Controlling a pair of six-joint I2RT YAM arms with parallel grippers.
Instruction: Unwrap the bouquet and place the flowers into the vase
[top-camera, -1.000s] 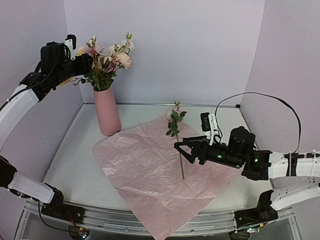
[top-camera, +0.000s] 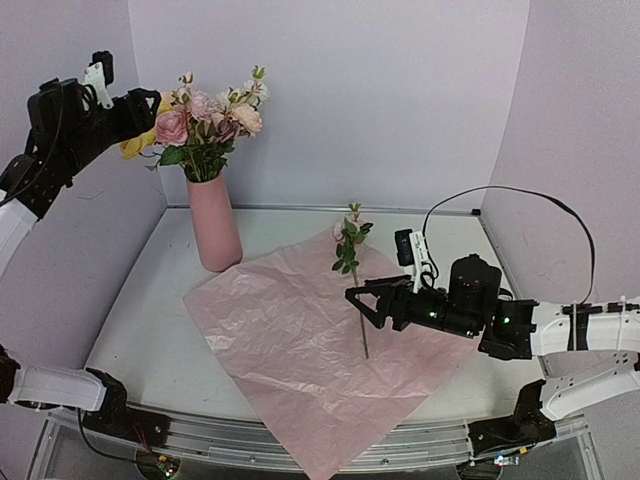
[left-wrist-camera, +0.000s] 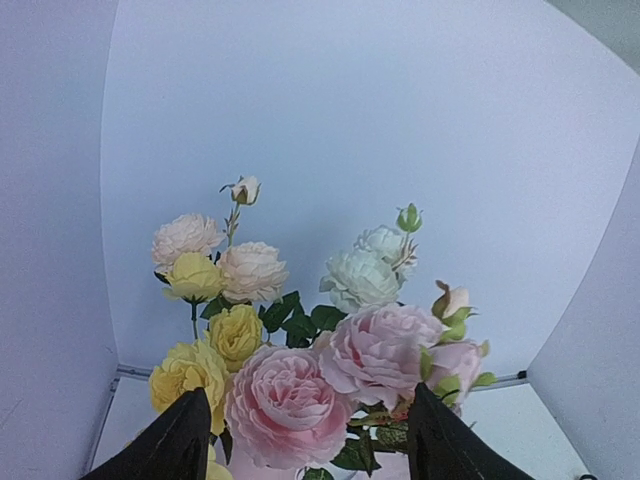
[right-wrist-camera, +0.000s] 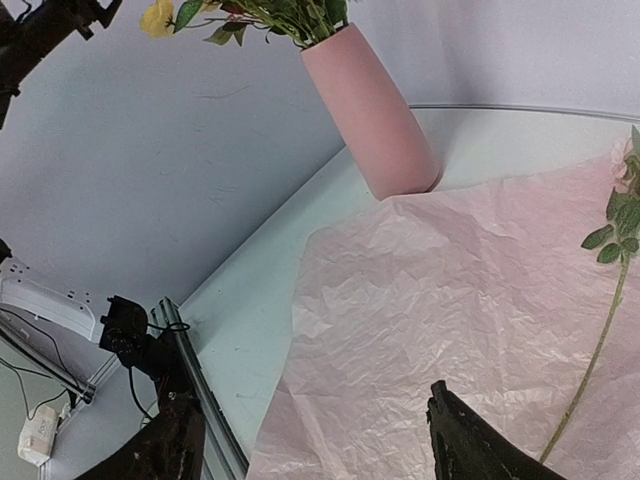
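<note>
A pink vase (top-camera: 213, 225) stands upright at the back left, filled with pink, white and yellow flowers (left-wrist-camera: 290, 405). To the left of the blooms, at their height, is my left gripper (top-camera: 155, 105); in the left wrist view its fingers (left-wrist-camera: 180, 440) are spread, with nothing gripped between them. One flower stem (top-camera: 362, 320) lies on the pink paper, its bloom (top-camera: 351, 230) toward the back. My right gripper (top-camera: 365, 303) hovers beside and above that stem on its right, open, its fingers (right-wrist-camera: 465, 440) far apart and empty.
Crumpled pink paper (top-camera: 290, 340) covers the middle of the white table (top-camera: 150, 320) and hangs over the front edge. Walls close in on the left, back and right. Bare table shows at the left and back right.
My left gripper has drawn back to the left and up, away from the flowers in the vase. My right arm has shifted very slightly. The vase and the lying stem have not moved.
</note>
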